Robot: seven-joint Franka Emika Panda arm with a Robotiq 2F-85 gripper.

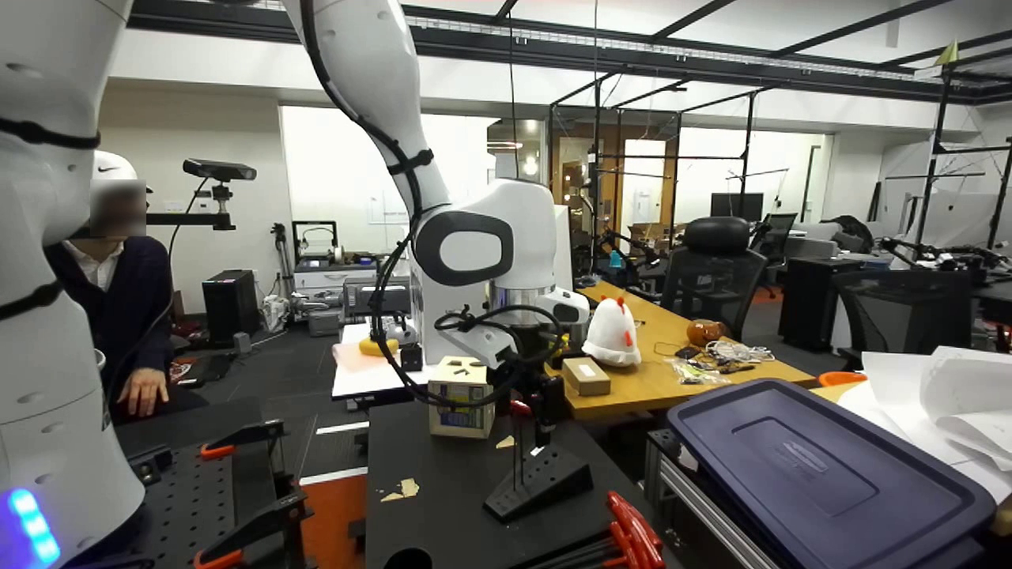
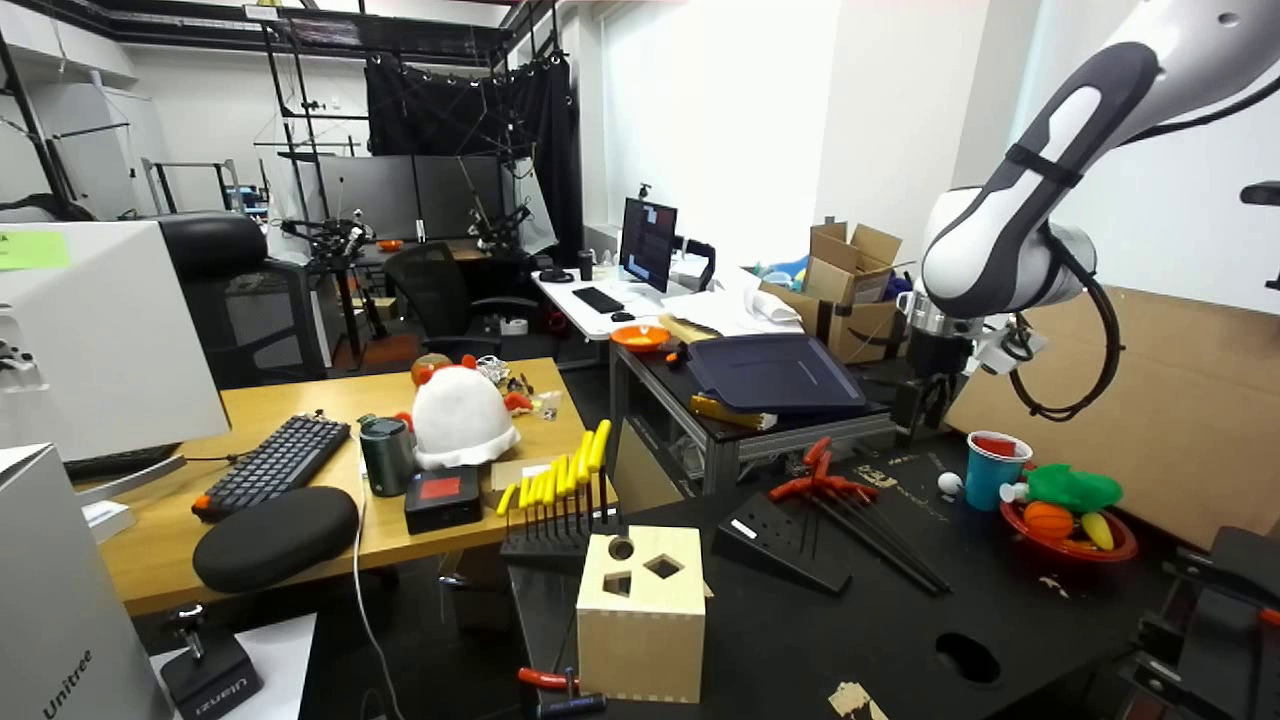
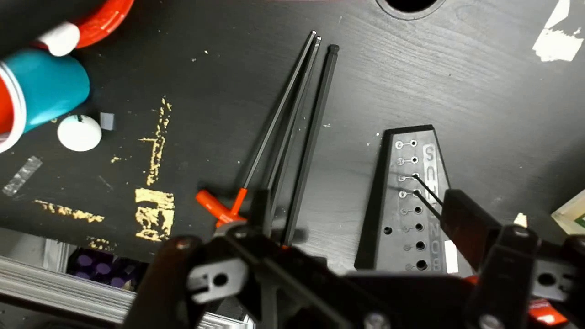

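Observation:
My gripper stands open above the black hex-key stand in the wrist view, its fingers wide apart. Two thin key shafts rise out of the stand toward the right finger, which covers their upper part. In exterior view 1 the gripper is low, close to a red key handle; whether they touch I cannot tell. Loose hex keys lie left of the stand, one with an orange-red handle showing.
A wooden shape-sorter box and a rack of yellow-handled keys are near the stand. A blue cup, a white ball and a red bowl of toys stand toward the table's other end. A dark lid lies alongside.

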